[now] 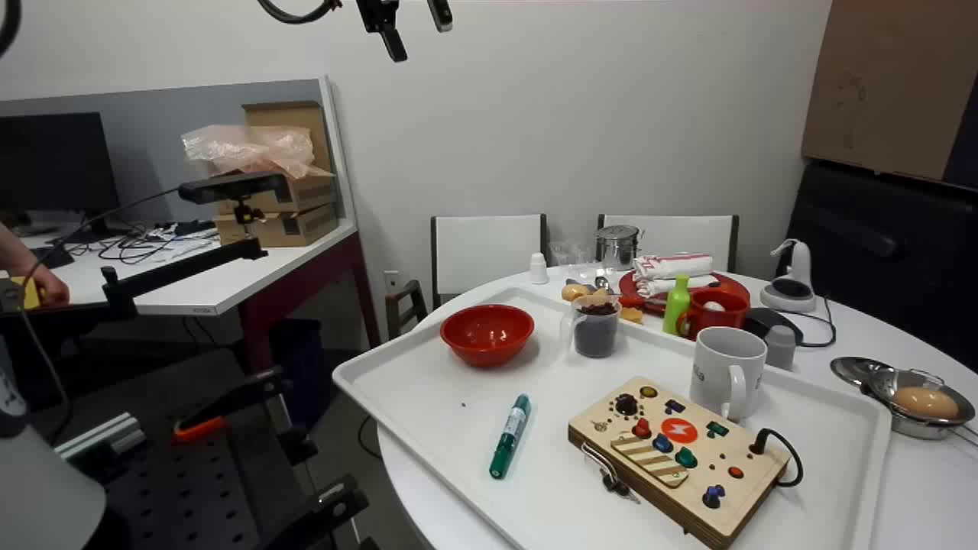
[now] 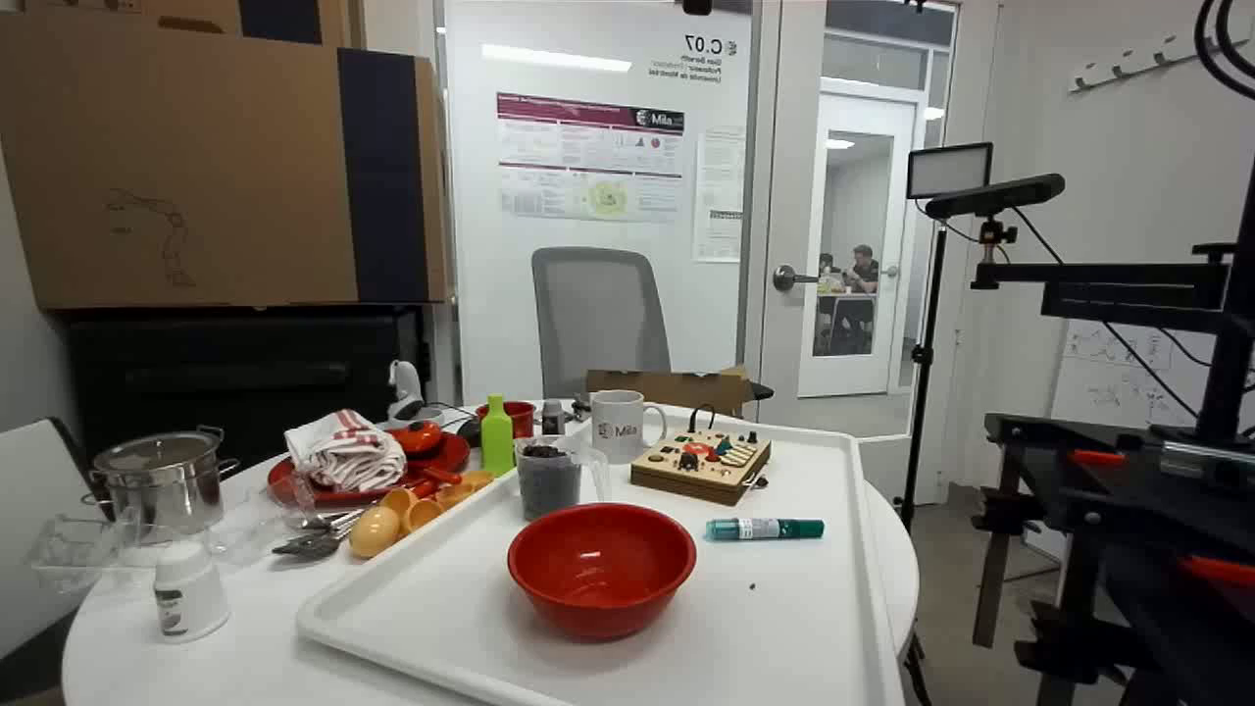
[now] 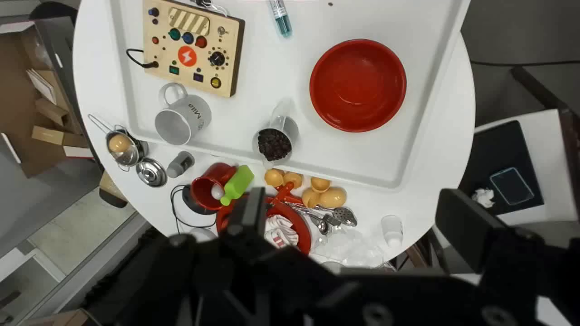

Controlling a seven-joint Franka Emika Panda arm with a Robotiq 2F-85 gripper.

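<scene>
High above the table, my gripper (image 1: 419,37) hangs open with empty space between its fingers. Below it on the white tray (image 1: 417,417) stands an empty red bowl (image 1: 487,335). A clear measuring cup (image 3: 275,139) holding dark beans is beside the bowl. A green marker (image 1: 510,436) lies flat on the tray. The wooden board (image 1: 678,449) with knobs and switches sits nearby, a black cable looping from one end. A white mug (image 1: 728,371) stands upright behind the board. In the wrist view the finger pads (image 3: 462,228) spread wide, far above everything.
Beyond the tray edge are a green bottle (image 2: 496,437), a red mug (image 3: 209,188), a red plate with a striped towel (image 2: 346,451), egg-shaped pieces, utensils and a steel pot (image 2: 160,477). A white bottle (image 2: 189,592) stands near the table edge. Bare tray surrounds the marker.
</scene>
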